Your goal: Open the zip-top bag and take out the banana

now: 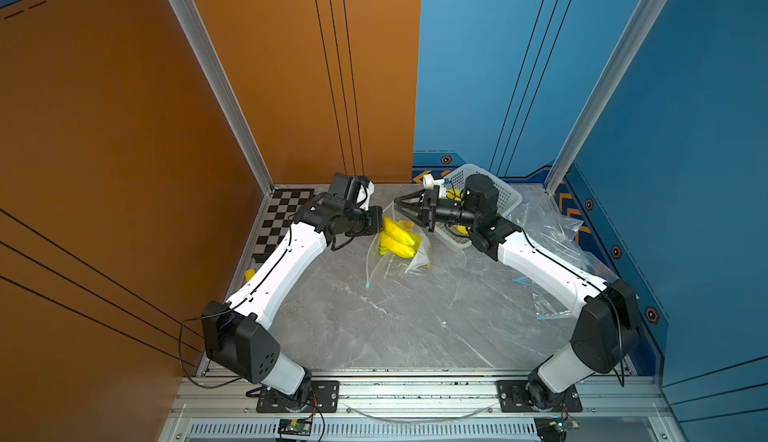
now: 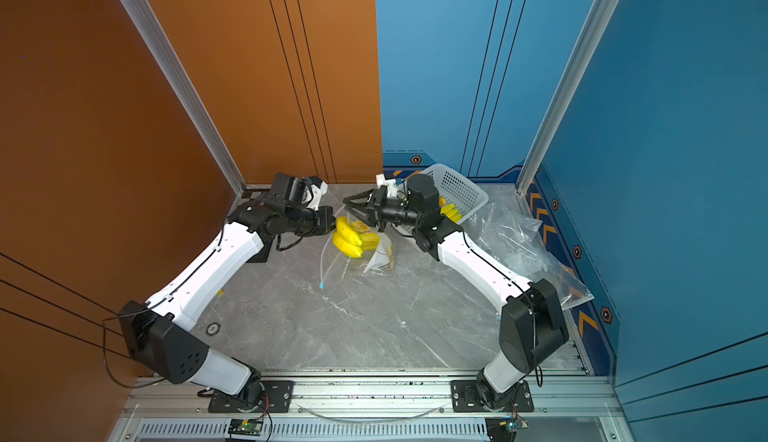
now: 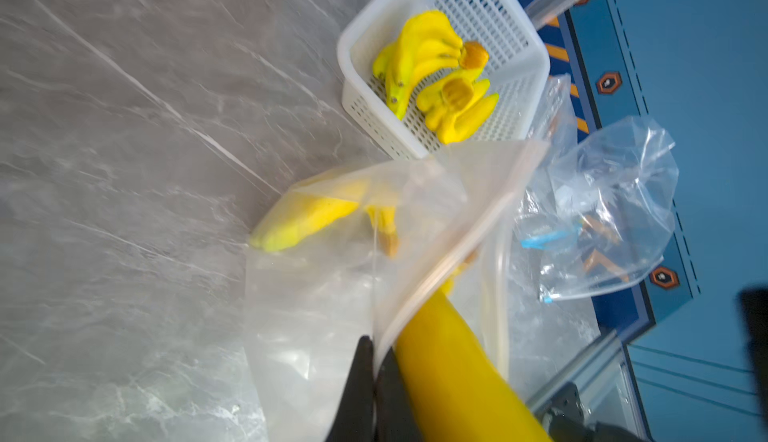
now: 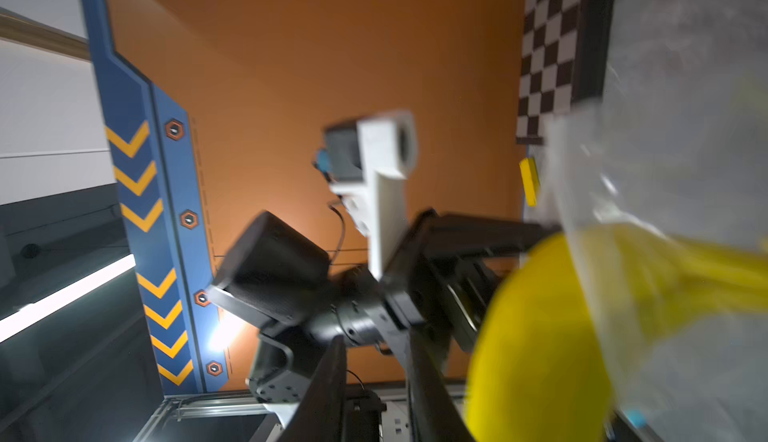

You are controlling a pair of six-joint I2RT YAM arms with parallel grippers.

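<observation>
In the left wrist view my left gripper is shut on the rim of the clear zip top bag [image 3: 312, 306], which hangs from it. The yellow banana bunch [image 1: 397, 238] hangs at the bag, right below and beside that gripper. Some bananas [image 3: 308, 219] show behind the film, while one large banana [image 3: 456, 370] lies along the rim, so how much is inside cannot be told. Just above and right of the bunch is my right gripper. A gap shows between its fingers, and whether anything is held at their tips is hidden.
A white basket [image 3: 368, 97] with more bananas stands at the back right, partly behind my right arm. Other clear bags [image 1: 552, 242] lie along the right side. A checkered board [image 1: 280, 222] is at the left. The table's front [image 1: 416, 322] is clear.
</observation>
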